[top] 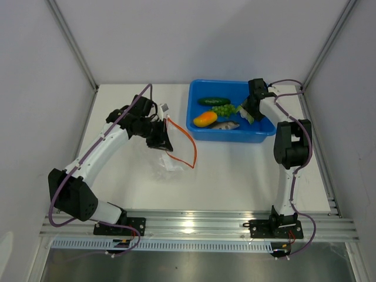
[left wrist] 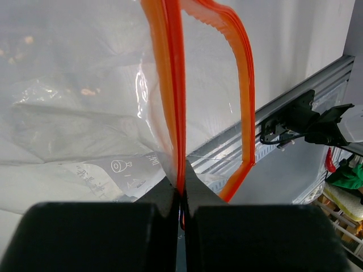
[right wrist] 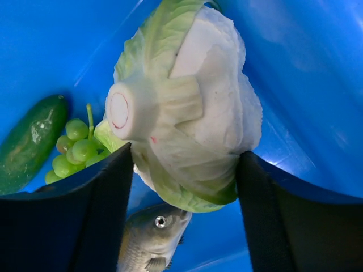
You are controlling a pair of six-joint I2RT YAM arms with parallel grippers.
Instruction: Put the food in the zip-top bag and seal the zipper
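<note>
My left gripper (top: 165, 141) is shut on the orange-edged rim of the clear zip top bag (left wrist: 85, 113), whose mouth hangs partly open on the table. My right gripper is down in the blue bin (top: 202, 134) at its right side, its fingers on either side of a pale cabbage (right wrist: 187, 96); whether they grip it firmly I cannot tell. Beside the cabbage lie a cucumber (top: 213, 101), green grapes (top: 225, 110), a grey fish (right wrist: 153, 232) and, in the top view, a yellow-orange mango (top: 205, 118).
The bin fills the back right of the white table (top: 252, 176). Bare table lies in front of it and at the back left. Metal rails run along the edges.
</note>
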